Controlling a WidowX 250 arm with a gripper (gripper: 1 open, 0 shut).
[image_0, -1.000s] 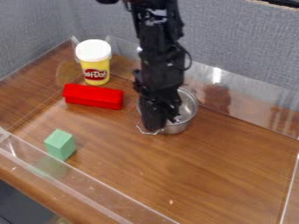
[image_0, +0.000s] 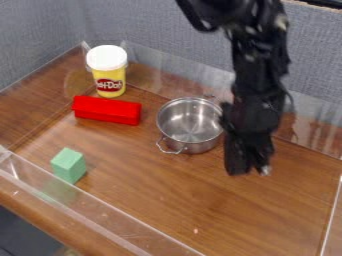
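Note:
My gripper (image_0: 251, 158) hangs low over the wooden table (image_0: 174, 200) at the right of the view, blurred, just right of a steel pot (image_0: 189, 122) with wire handles. Nothing shows held at its tip; it appears shut, though the blur hides detail. The pot sits upright near the middle of the table.
A red block (image_0: 107, 109) lies left of the pot, with a Play-Doh tub (image_0: 107, 72) behind it. A green cube (image_0: 68, 164) sits at front left. The front middle and right of the table are clear. Transparent walls edge the table.
My arm has swept rightward from over and in front of the pot to beside it, uncovering the pot. The block, tub and cube look unmoved.

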